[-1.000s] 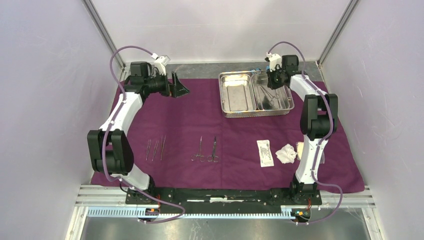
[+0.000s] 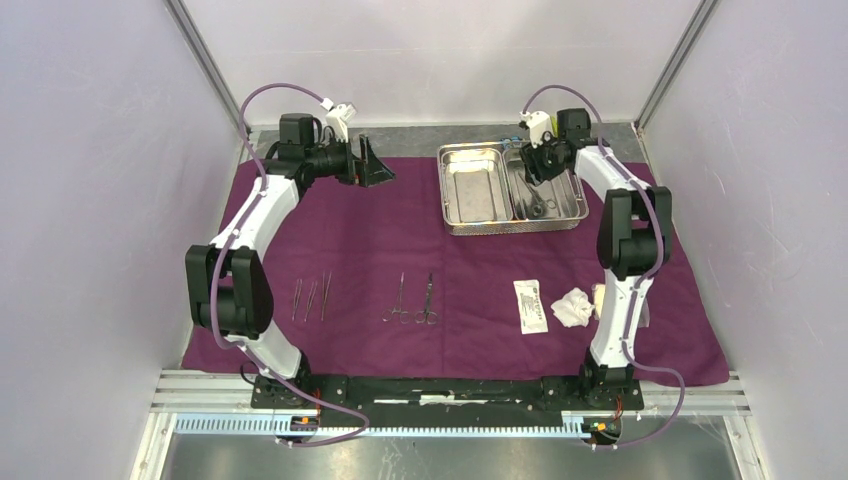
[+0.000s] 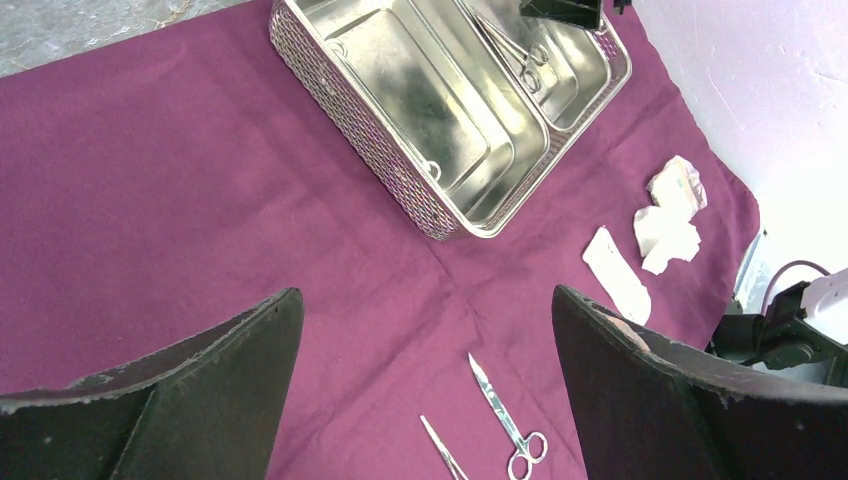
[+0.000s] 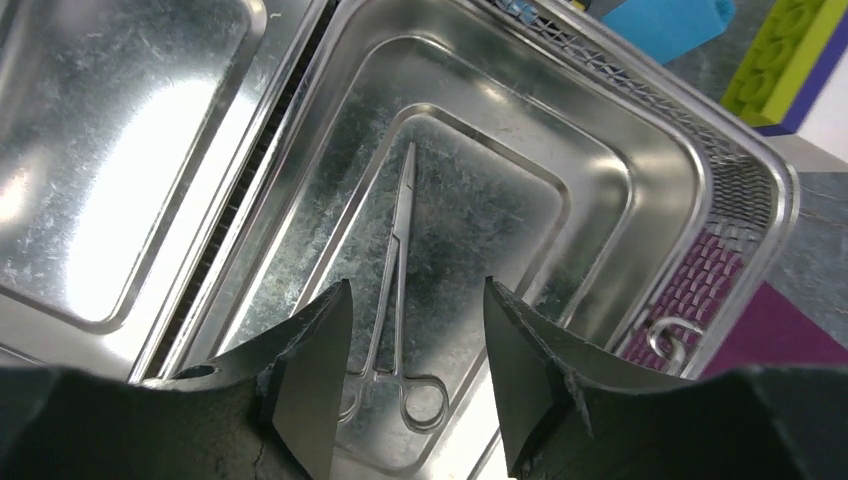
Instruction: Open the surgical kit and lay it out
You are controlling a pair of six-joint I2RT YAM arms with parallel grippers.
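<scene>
In the right wrist view a ringed, scissor-like clamp lies flat in the right compartment of the metal tray. My open right gripper is over that clamp, one finger to each side, with nothing visible held. From above, its black fingers hide part of that compartment. My left gripper hangs open and empty over the cloth, left of the tray. Two scissor-like tools lie at the front middle, and several thin instruments lie to their left.
A white packet and crumpled gauze rest on the purple cloth at front right, near the right arm. The tray's left compartment looks bare from above. Open cloth spans the middle left.
My left gripper moved right and slightly toward the back. The right gripper has shifted a little left over the tray's right compartment. The laid-out tools stay put.
</scene>
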